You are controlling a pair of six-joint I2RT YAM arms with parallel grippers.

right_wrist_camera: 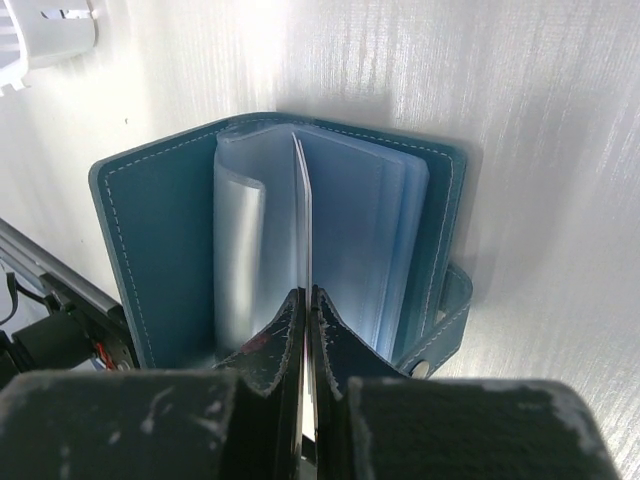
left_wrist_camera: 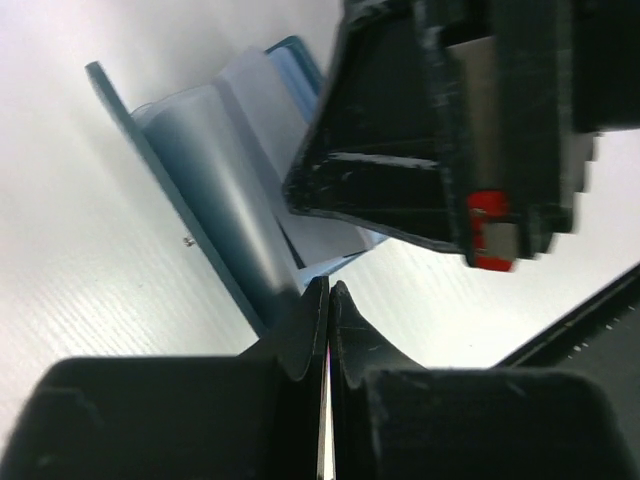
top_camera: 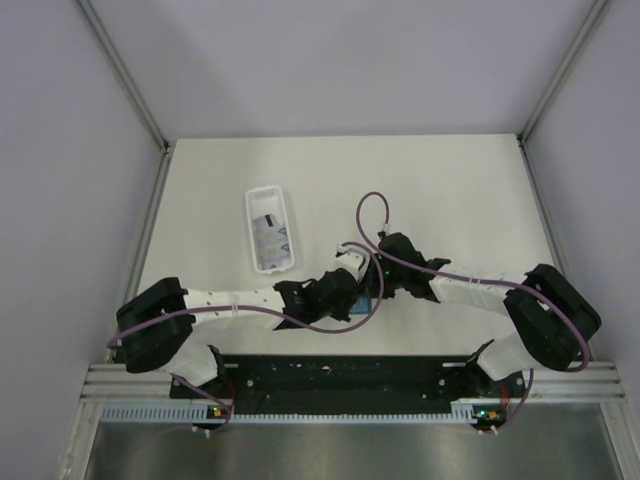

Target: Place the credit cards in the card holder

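Observation:
A teal card holder [right_wrist_camera: 405,145] lies spread with its translucent blue sleeves [right_wrist_camera: 350,210] standing up, seen nearly from above in the right wrist view. My right gripper is shut on a thin pale sheet [right_wrist_camera: 302,190], edge-on among the sleeves; whether it is a card or a sleeve, I cannot tell. My left gripper is shut, its tips beside the holder [left_wrist_camera: 175,190], and no card shows between them. Mostly, the arms hide the holder [top_camera: 360,305] in the top view. Grey cards [top_camera: 270,240] lie in the white tray.
The white tray [top_camera: 249,228] stands at the back left, clear of both arms. Close together over the holder, the two grippers leave little room between them. The back and right of the table [top_camera: 450,190] are otherwise bare.

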